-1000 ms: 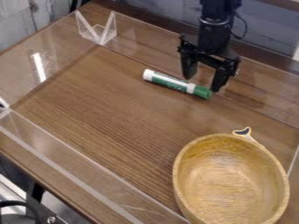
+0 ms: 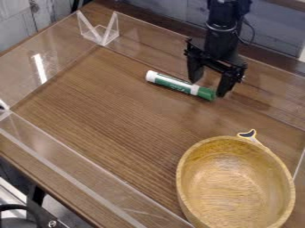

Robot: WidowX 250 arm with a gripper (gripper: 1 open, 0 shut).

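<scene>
My black gripper (image 2: 216,69) hangs at the upper middle right, open, low over the wooden table (image 2: 107,125). Just in front of it a white and green tube (image 2: 176,84) lies on its side, its green end pointing toward the lower right. No thing shows held in the gripper.
A large yellow bowl (image 2: 234,175) takes up the lower right, with a small dark, pale-edged object (image 2: 248,134) at its back rim. A clear, V-shaped plastic piece (image 2: 99,28) stands at the upper left. The middle and left of the table are clear.
</scene>
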